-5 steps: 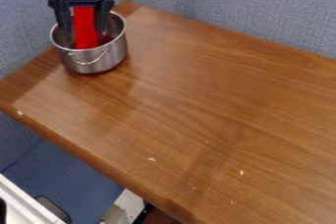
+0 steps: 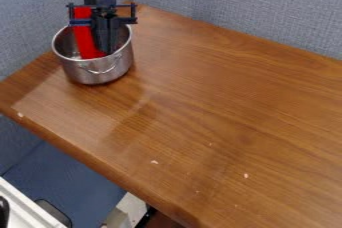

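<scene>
A steel pot [image 2: 99,67] with a wire handle stands at the back left corner of the wooden table. An upright red object [image 2: 84,32] is in the pot, its top above the rim on the left side. My dark gripper [image 2: 103,34] reaches down into the pot just right of the red object. Its fingertips are hidden or too dark to make out, so I cannot tell whether anything is between them.
The wooden table [image 2: 227,102] is clear to the right and front. Blue-grey padded walls [image 2: 241,7] border the back and left. Below the left edge lie white and dark items on a blue surface.
My gripper has shifted right compared with about a second ago, and the red object now shows to its left. The pot stands in about the same place.
</scene>
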